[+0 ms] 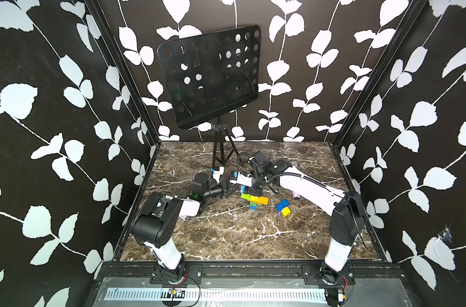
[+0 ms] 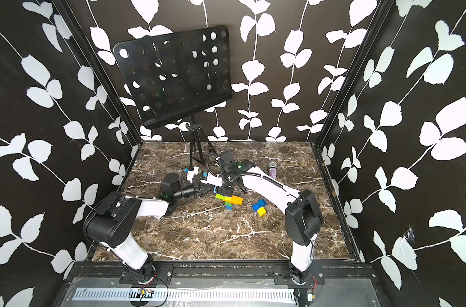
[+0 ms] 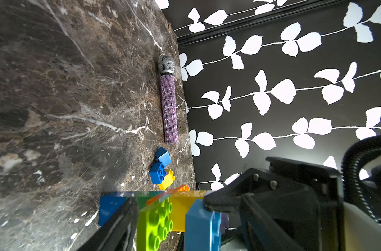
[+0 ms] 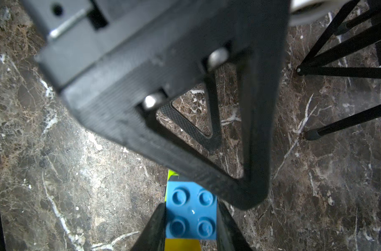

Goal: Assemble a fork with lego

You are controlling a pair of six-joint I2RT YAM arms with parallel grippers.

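Between the fingers of my right gripper, shut on it, is a light blue brick [image 4: 191, 209] with its studs facing the right wrist camera. The built piece on the table joins a lime green brick [image 3: 154, 223], an orange brick [image 1: 261, 200], a green brick [image 1: 253, 203] and a blue brick [image 3: 110, 208]. The light blue brick is close to the lime end; I cannot tell whether they touch. My left gripper stands open, reaching in from the left, its fingers [image 3: 257, 221] spread on either side of the lime and light blue bricks.
Loose blue bricks [image 1: 282, 204] and a yellow brick [image 1: 286, 211] lie right of the built piece. A purple microphone [image 3: 168, 104] lies farther right. Behind the grippers are a white piece [image 2: 191, 173] and a music stand [image 1: 217, 138]. The front table is clear.
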